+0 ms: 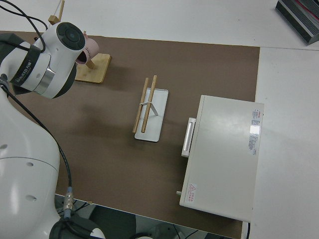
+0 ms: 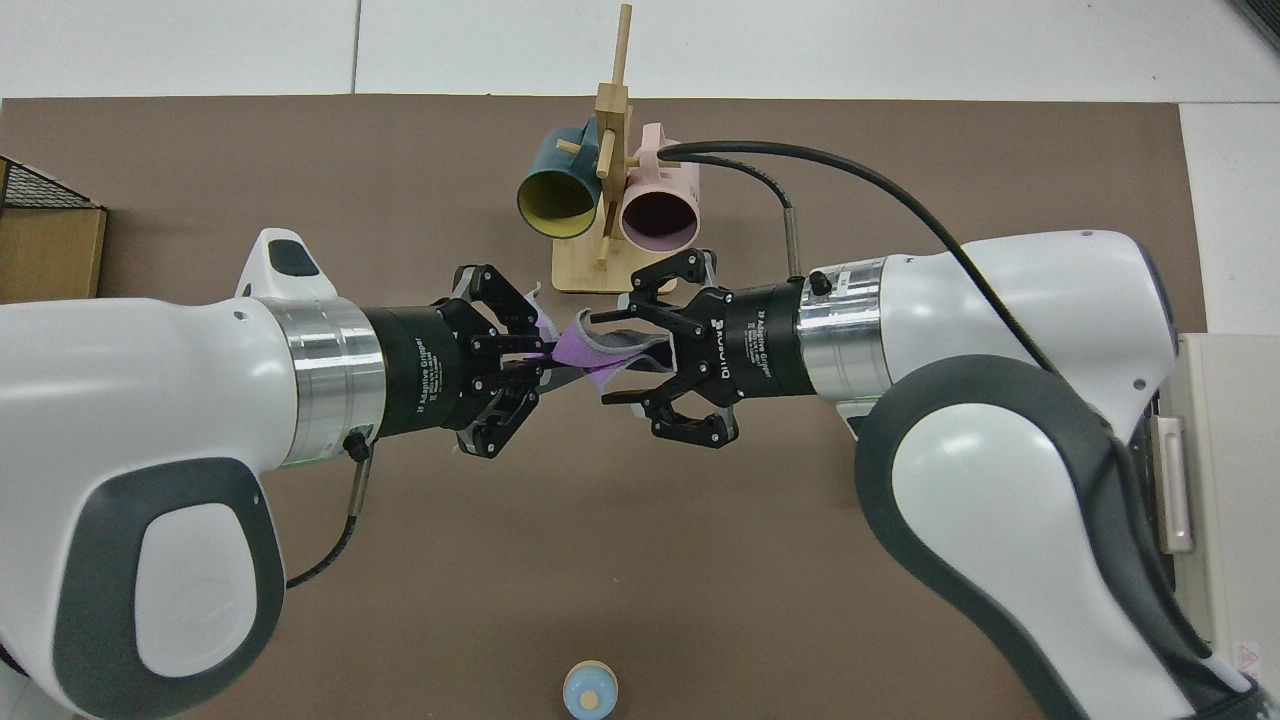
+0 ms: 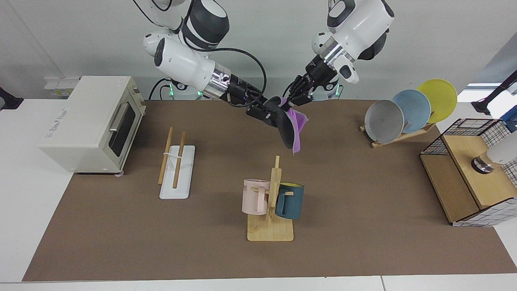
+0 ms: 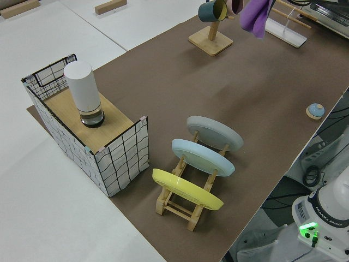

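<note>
A purple and grey cloth point(image 2: 588, 348) hangs between the grippers, also seen from the side as the purple cloth point(image 3: 297, 123). In the top view, the gripper on the left point(image 2: 540, 366) is closed on the cloth. The gripper on the right point(image 2: 600, 356) stands open around the cloth's free end, its finger tips above and below it. In the right camera view the cloth point(image 4: 253, 16) shows at the top edge.
Behind the cloth stands a mug tree with a pink mug point(image 2: 660, 204) and teal mug point(image 2: 552, 180). Plate rack point(image 3: 397, 140), wire shelf point(image 3: 458, 179), white oven point(image 3: 82, 126) and white board point(image 3: 174, 189) surround open mat.
</note>
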